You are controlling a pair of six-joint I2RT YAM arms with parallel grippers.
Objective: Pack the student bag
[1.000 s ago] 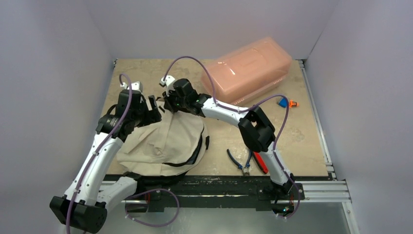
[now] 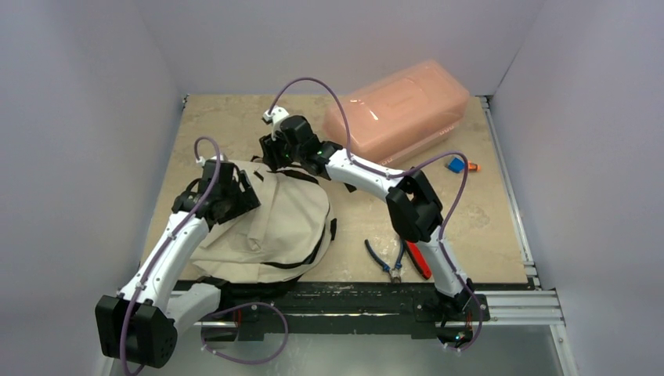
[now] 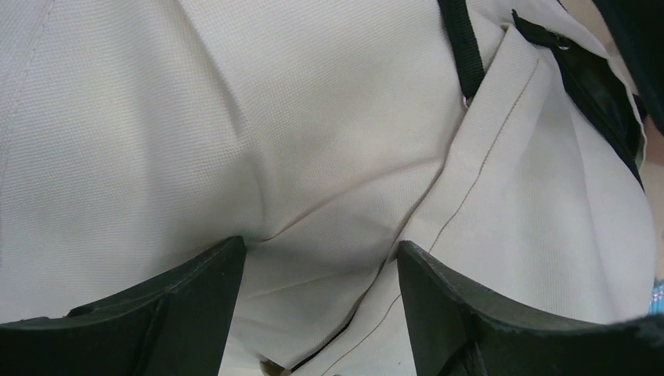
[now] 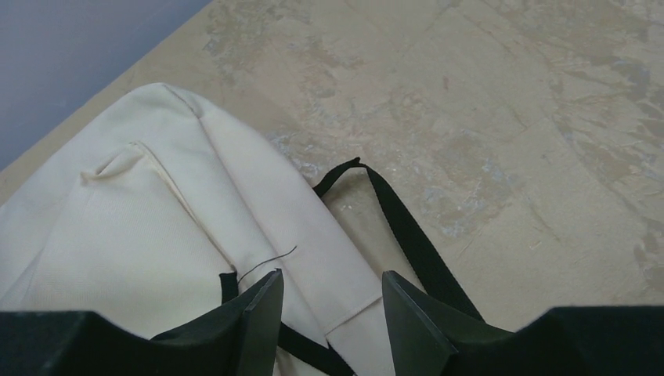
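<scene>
The cream bag lies on its side at the front left of the table, with dark zips and straps. Over its upper left part is my left gripper; in the left wrist view its fingers stand apart, cream fabric lying below and between them. My right gripper hovers at the bag's far edge. In the right wrist view its fingers are parted, with bag cloth behind the gap and a black strap beside them. Nothing is gripped in either.
A translucent orange bin stands at the back. Blue-handled pliers and a red-and-black tool lie at the front. A blue-and-orange item rests on the right. Bare table is free at right.
My left gripper has come lower and nearer over the bag. The right gripper has shifted slightly away toward the back, off the bag's far edge. The bag has barely moved.
</scene>
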